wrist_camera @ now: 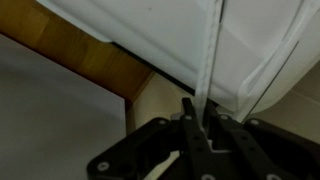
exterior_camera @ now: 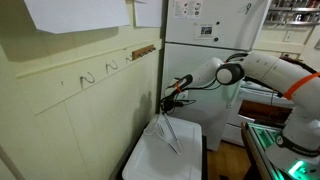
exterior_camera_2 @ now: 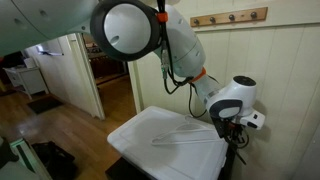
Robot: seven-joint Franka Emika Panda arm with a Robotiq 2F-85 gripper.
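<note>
A thin white object with long, narrow arms, hanger-like in outline (exterior_camera: 173, 139), lies over the white tabletop (exterior_camera: 150, 165). In exterior view 2 the same white object (exterior_camera_2: 182, 141) stretches leftward from my gripper. My gripper (exterior_camera: 163, 110) is low at the far end of the table, close to the wall. The wrist view has my gripper shut on one slim white arm of the object (wrist_camera: 209, 60), which runs up and away from the fingers. How much of the object touches the table cannot be told.
A wooden rail with hooks (exterior_camera: 110, 65) runs along the wall beside the table. The fridge (exterior_camera: 208, 65) stands behind the arm. Wooden floor (wrist_camera: 75, 48) shows past the table edge. The near part of the tabletop is clear.
</note>
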